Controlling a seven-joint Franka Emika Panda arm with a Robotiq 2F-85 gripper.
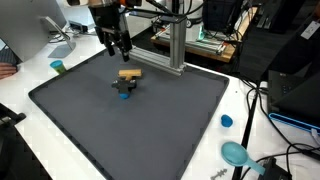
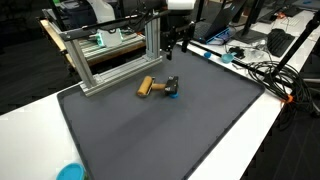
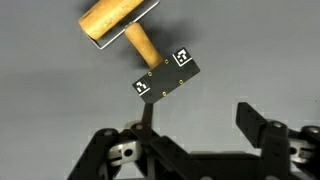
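A wooden roller with a wire frame and a short wooden handle lies at the upper left of the wrist view. At the handle's end is a black plate bearing white square markers. My gripper is open, its fingertips wide apart over bare table, with the tool off to one side. From outside, the gripper hangs behind the roller, clear of it. A small blue item shows under the black plate.
The dark tabletop is mostly bare in front of the tool. A metal frame post rises close behind. Blue cups and a green-topped can stand outside the dark surface.
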